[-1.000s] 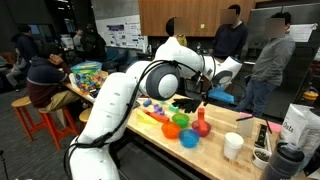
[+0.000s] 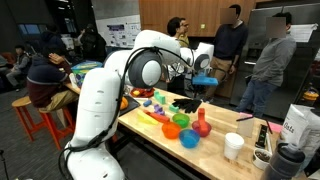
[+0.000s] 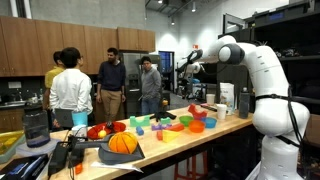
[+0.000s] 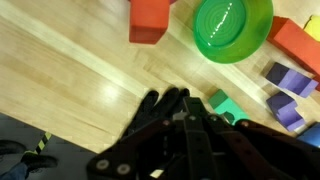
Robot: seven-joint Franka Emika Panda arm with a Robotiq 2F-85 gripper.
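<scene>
In the wrist view my gripper is shut at the lower middle, with nothing visible between its fingers. It hangs above the wooden table, beside a black object (image 4: 146, 108) with finger-like ends that its body partly hides. A green bowl (image 4: 228, 28) stands beyond the fingers. Left of that bowl is a red upright object (image 4: 150, 18). Close to the gripper on the right lies a green block (image 4: 226, 106); purple blocks (image 4: 288, 78) and an orange-red block (image 4: 294, 42) lie farther right.
Orange (image 2: 171, 131), blue (image 2: 189, 140) and red (image 2: 203, 130) bowls stand near the front of the table. A white cup (image 2: 233, 146) and a white bag of oats are to the right. People stand behind the table. Bare wood shows at left in the wrist view.
In exterior view 1 the arm's end has moved left and up, away from above the red object. The bowls have not moved.
</scene>
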